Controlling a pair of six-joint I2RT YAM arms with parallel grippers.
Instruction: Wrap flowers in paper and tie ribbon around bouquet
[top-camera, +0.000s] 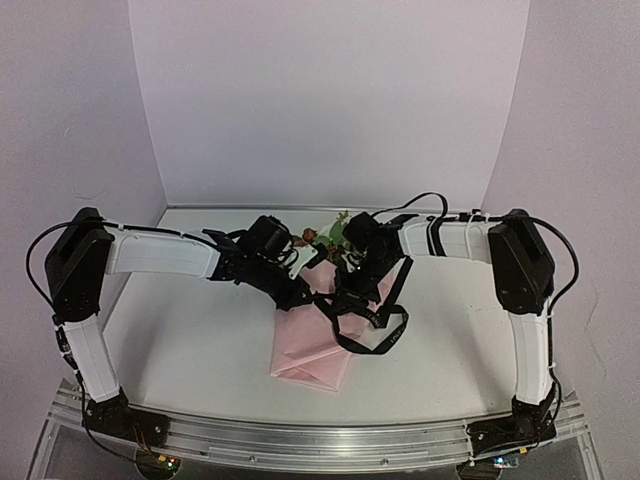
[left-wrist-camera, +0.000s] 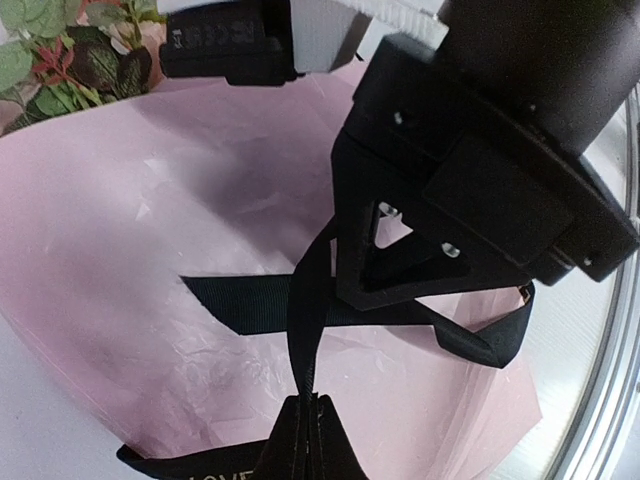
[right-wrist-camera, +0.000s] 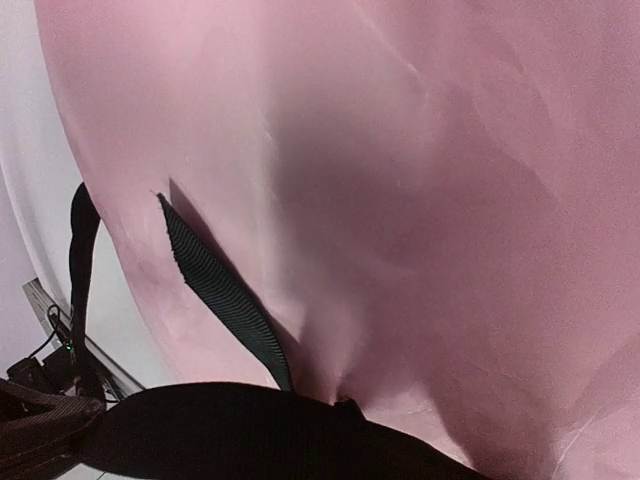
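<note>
The bouquet's pink wrapping paper (top-camera: 310, 345) lies on the table, with green leaves and flowers (top-camera: 335, 235) at its far end. A black ribbon with pale lettering (top-camera: 375, 348) loops over the paper's right side. My left gripper is shut on the ribbon (left-wrist-camera: 305, 345), whose strip rises from its fingertips toward the other arm. Close by, my right gripper (top-camera: 345, 300) is low over the paper, with ribbon around it. In the right wrist view, ribbon (right-wrist-camera: 230, 425) crosses the bottom, hiding the fingertips; a cut ribbon end (right-wrist-camera: 220, 290) points out over the paper.
Both arms meet over the middle of the paper, with little space between the grippers. Bare white table (top-camera: 180, 340) lies to the left and right. A metal rail (top-camera: 320, 440) runs along the front edge, and walls close the back and sides.
</note>
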